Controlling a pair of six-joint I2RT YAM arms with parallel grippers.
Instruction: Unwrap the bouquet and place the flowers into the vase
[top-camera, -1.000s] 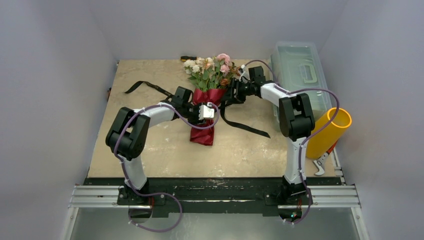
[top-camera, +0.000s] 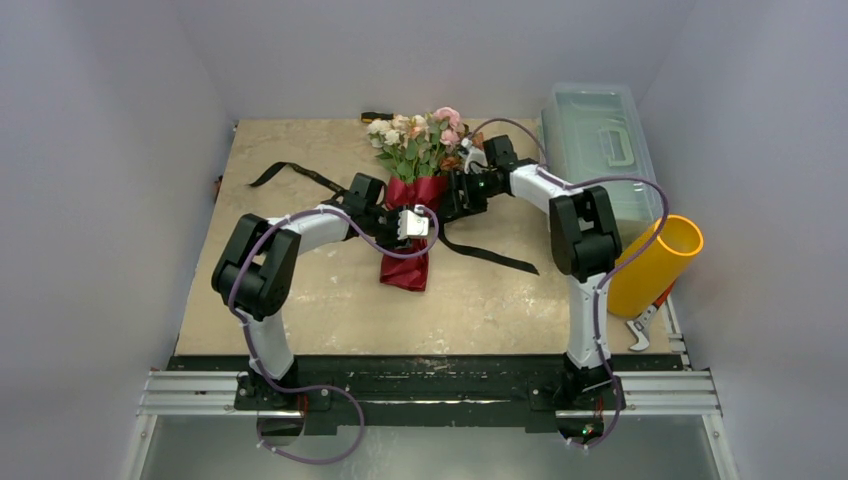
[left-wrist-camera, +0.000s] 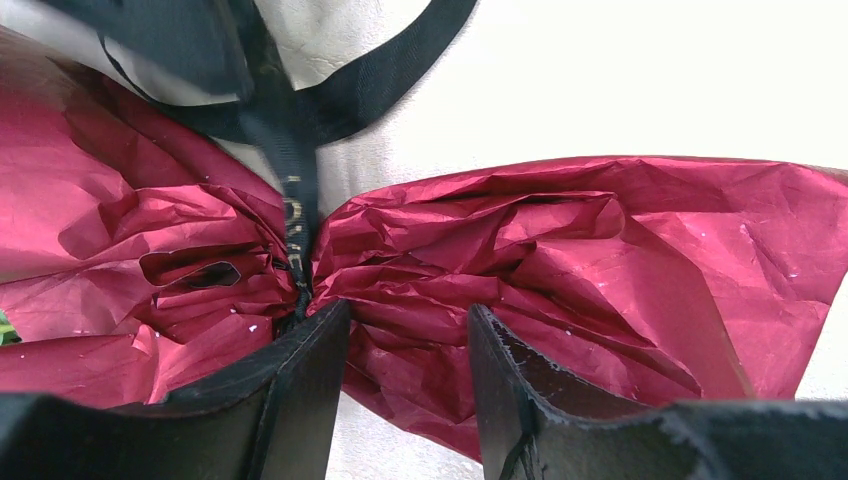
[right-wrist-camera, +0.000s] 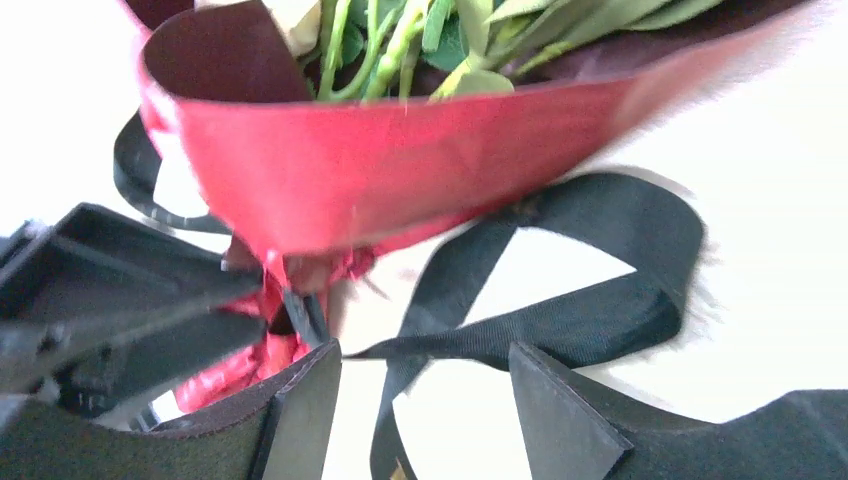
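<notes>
The bouquet (top-camera: 411, 150), with white and pink blooms, lies flat on the table in red wrapping (top-camera: 404, 272), tied at its waist with a black ribbon (top-camera: 490, 257). Over that waist, my left gripper is open, with creased red paper (left-wrist-camera: 590, 270) below its parted fingers. From the bouquet's right side my right gripper reaches in, open; a ribbon loop (right-wrist-camera: 520, 325) crosses the view beyond its fingertips. Whether the ribbon touches them I cannot tell. At the right edge the yellow vase (top-camera: 640, 276) leans, its mouth facing up and right.
A clear lidded bin (top-camera: 600, 150) fills the back right. Beside the vase lies a red-handled wrench (top-camera: 645, 325). A black ribbon tail (top-camera: 295, 172) stretches left across the table. The front middle of the table is bare.
My right gripper has moved left, closer to the bouquet's waist, and slightly toward the front. The left arm and the bouquet look unmoved.
</notes>
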